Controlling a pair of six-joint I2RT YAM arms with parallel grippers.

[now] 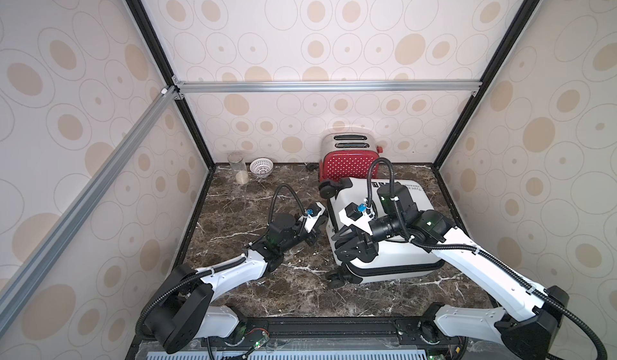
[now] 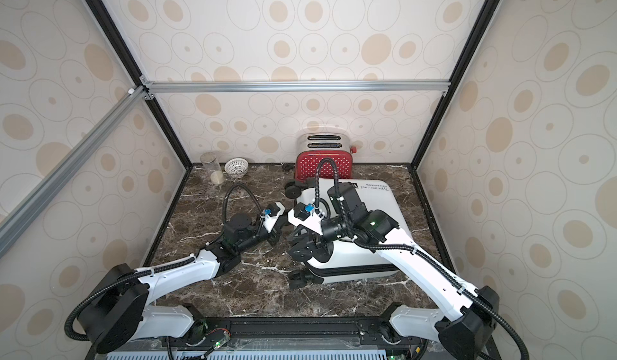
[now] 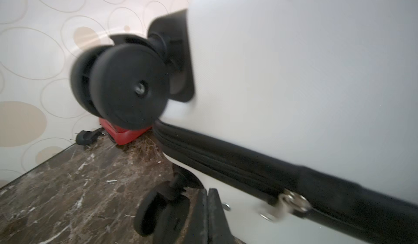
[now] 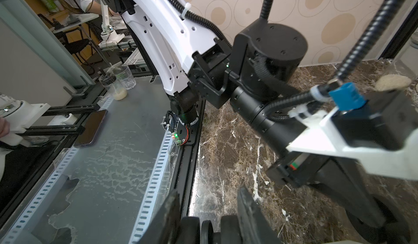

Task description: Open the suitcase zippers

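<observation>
The white suitcase [image 1: 411, 257] lies on its side on the marble tabletop, black zipper band [image 3: 243, 165] along its wheeled end. A blurred silver zipper pull [image 3: 278, 207] hangs from the slider on that band. My left gripper is shut, its fingertips together with nothing between them; the pull lies clear of them, to the right in the left wrist view. My right gripper has its fingers [image 4: 252, 217] on either side of a black twin suitcase wheel [image 4: 228, 231] and is shut on it. The upper shell is partly covered by the right arm.
Another upper wheel [image 3: 128, 85] and a lower wheel [image 3: 163, 209] jut out near my left gripper. Behind the suitcase stands a red dotted toaster [image 1: 350, 165]. A glass jar [image 1: 238, 169] and a white bowl [image 1: 261, 167] sit at the back left. The left tabletop is mostly clear.
</observation>
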